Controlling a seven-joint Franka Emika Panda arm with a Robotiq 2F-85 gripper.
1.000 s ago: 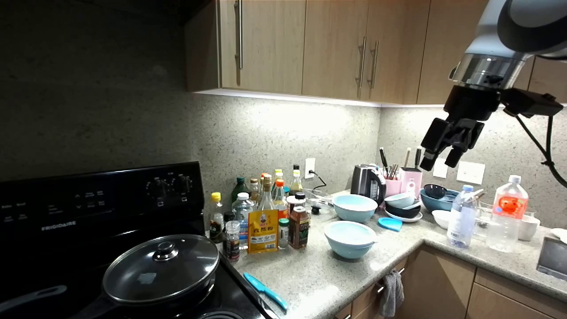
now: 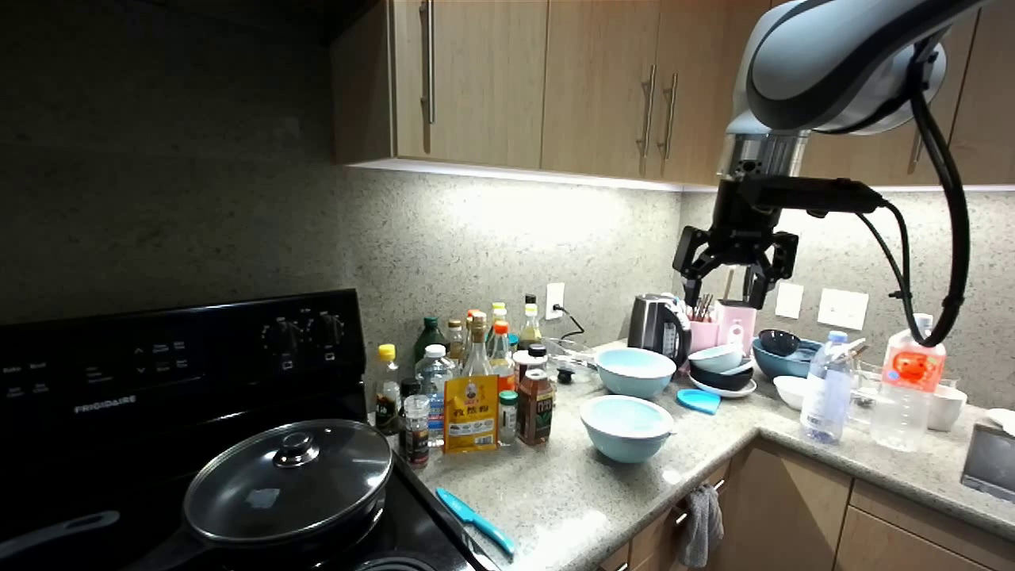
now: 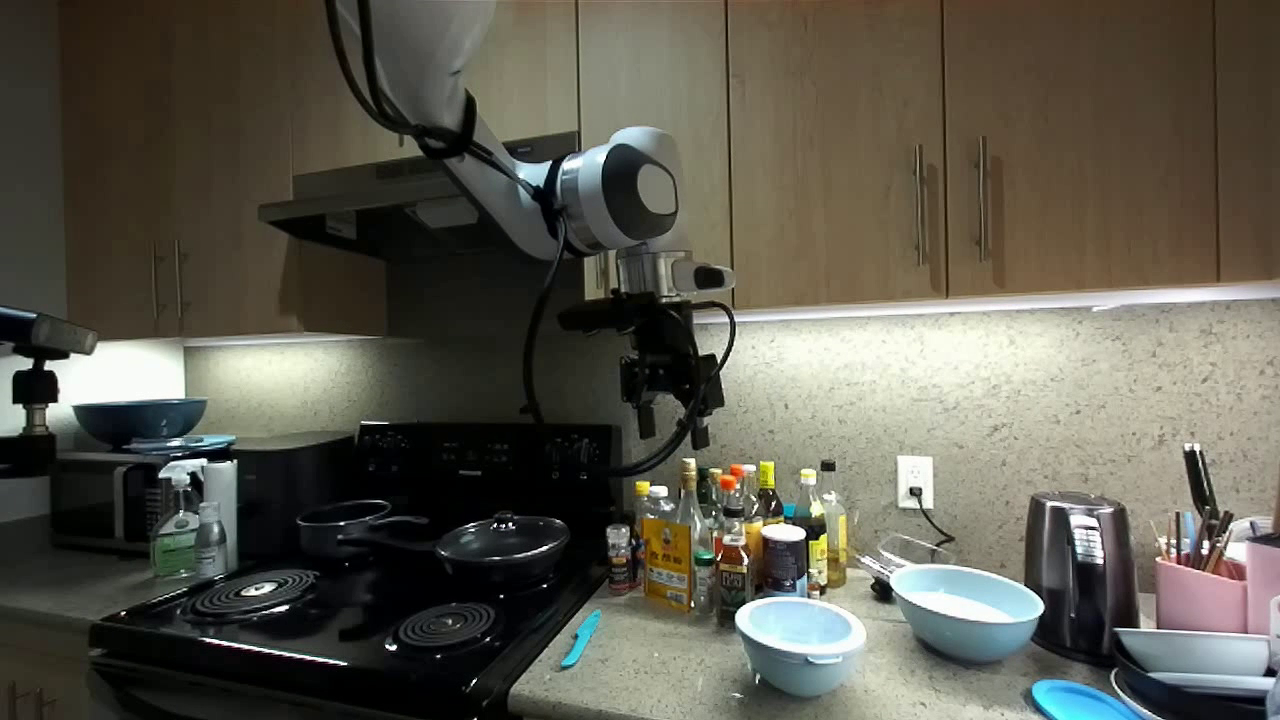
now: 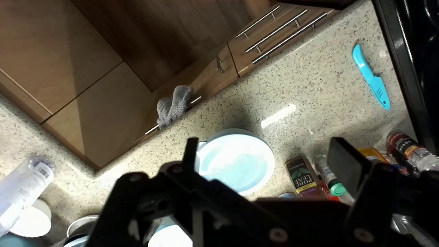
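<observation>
My gripper (image 2: 725, 287) hangs high over the counter, pointing down with its fingers (image 4: 190, 154) spread wide and nothing between them. Below it in the wrist view, a light blue bowl (image 4: 236, 162) sits on the counter, well beneath the fingertips. The same front bowl (image 2: 627, 428) has a second light blue bowl (image 2: 635, 371) behind it, nearer the wall. A blue sheathed knife (image 3: 581, 638) lies close to the stove's edge. The lidded pan (image 3: 503, 547) rests on the stove.
Several bottles and spice jars (image 2: 534, 408) crowd the counter beside the stove. An electric kettle (image 3: 1083, 576), stacked dishes (image 2: 720, 366) and plastic bottles (image 2: 825, 395) stand along the corner. Bare counter (image 4: 312, 94) lies between the knife and front bowl.
The arm has moved left in exterior view 1, and the gripper has turned from tilted to nearly upright, its fingers now seen spread apart. The counter's objects have not moved.
</observation>
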